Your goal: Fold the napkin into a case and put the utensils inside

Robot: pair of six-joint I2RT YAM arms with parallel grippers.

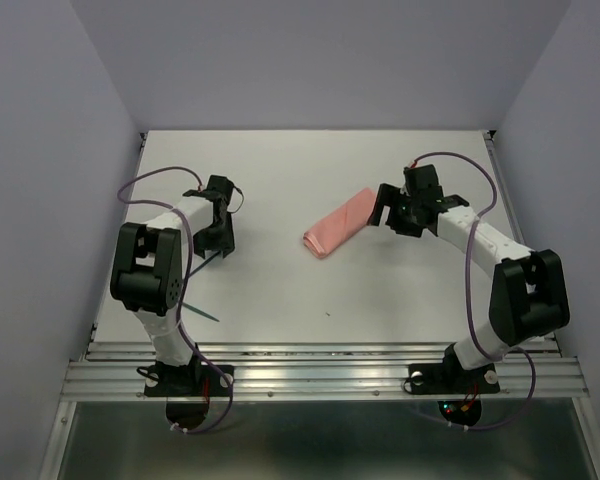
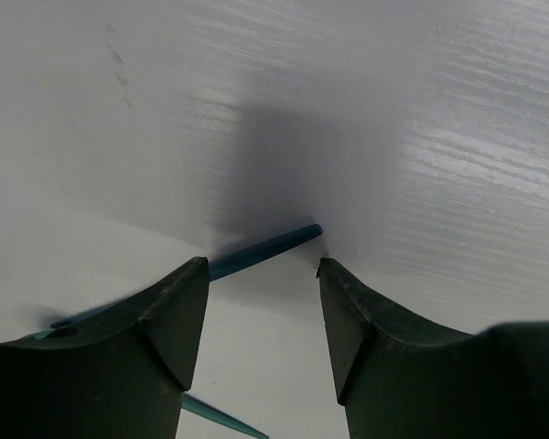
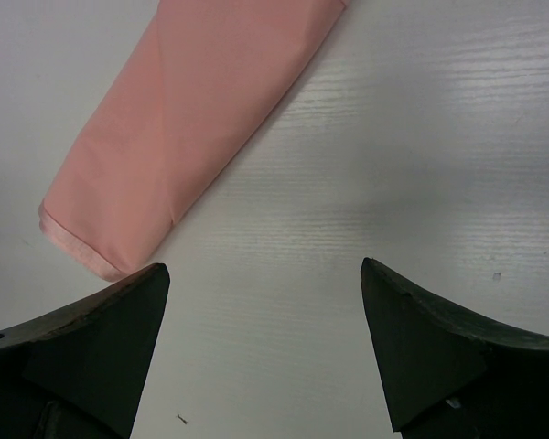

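Observation:
A folded pink napkin (image 1: 339, 222) lies mid-table. Two slim utensils lie at the left: a dark blue-green one (image 2: 261, 251) and a teal one (image 2: 221, 416). My left gripper is low over the dark one, fingers apart, with the utensil's tip between them on or just above the tabletop; contact is unclear. My right gripper stands open just right of the napkin, with nothing between its fingers.
The white table (image 1: 260, 170) is clear at the back and in front of the napkin. A tiny dark mark (image 1: 328, 314) is at the front middle. Walls border both sides and the back.

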